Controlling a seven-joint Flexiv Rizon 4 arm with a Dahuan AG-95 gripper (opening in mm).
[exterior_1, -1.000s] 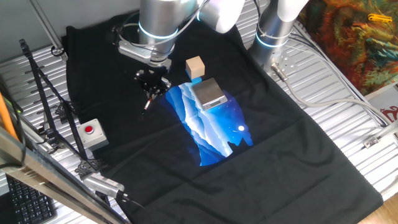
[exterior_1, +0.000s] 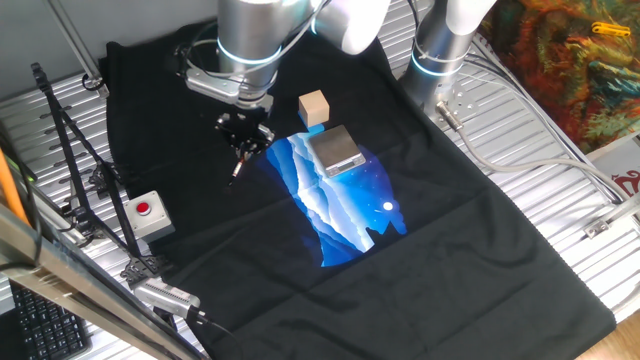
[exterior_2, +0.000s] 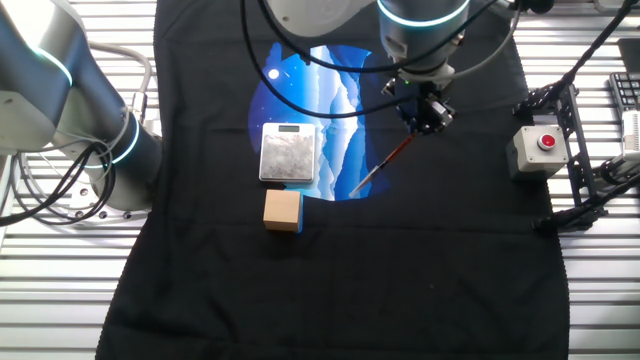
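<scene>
My gripper (exterior_2: 424, 118) is shut on a thin brush-like stick (exterior_2: 388, 163). The stick has a reddish-brown handle, a paler metal-looking part and a dark tip. It slants down and away from the fingers, with its tip over the lower right part of the blue picture in exterior view 2. In exterior view 1 the gripper (exterior_1: 246, 146) is to the left of the picture (exterior_1: 330, 205), and the stick's tip appears over black cloth. Whether the tip touches anything I cannot tell. A silver scale (exterior_2: 288, 155) lies on the picture, with a tan block (exterior_2: 282, 210) close by.
Black cloth (exterior_1: 430, 290) covers the table, and its front part is bare. A box with a red button (exterior_1: 146, 212) stands at the left in exterior view 1, beside a black frame (exterior_1: 85, 160). Cables (exterior_2: 300, 105) loop below the arm.
Compared with one second ago, the arm's wrist has shifted slightly left in exterior view 1, while the stick has tilted or moved only a little. The block, scale and picture have stayed put.
</scene>
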